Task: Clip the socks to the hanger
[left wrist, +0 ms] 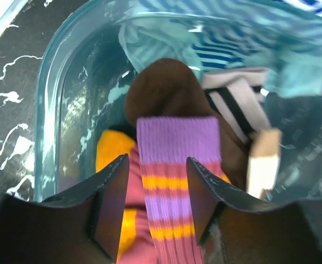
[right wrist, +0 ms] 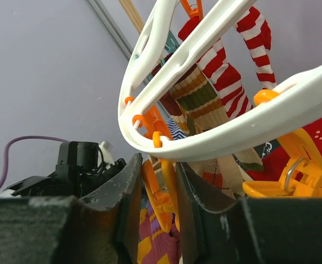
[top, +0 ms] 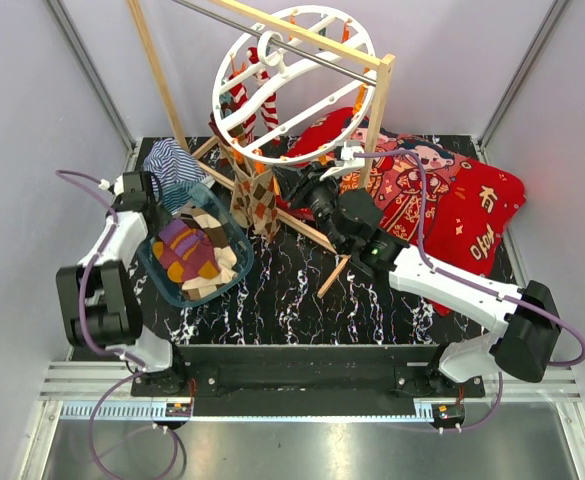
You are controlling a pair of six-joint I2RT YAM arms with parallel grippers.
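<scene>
A white round hanger (top: 297, 85) hangs from a wooden frame, with striped red-and-white socks (right wrist: 227, 82) and patterned ones clipped on it. My right gripper is shut on an orange clip (right wrist: 159, 198) at the hanger's lower rim; no sock shows in that clip. In the left wrist view, my left gripper points down into the blue basket (left wrist: 48, 104). Its fingers are spread apart above a purple sock (left wrist: 177, 137) with orange and red stripes, and nothing is gripped. Beside it lie a brown sock (left wrist: 166, 88) and a striped grey-and-black one (left wrist: 235, 104).
Striped blue cloth (top: 172, 165) hangs over the basket's far edge. Red cushions (top: 422, 200) fill the back right. Another orange clip (right wrist: 293, 170) hangs right of my right gripper. The dark marbled floor (top: 302, 310) in front is clear.
</scene>
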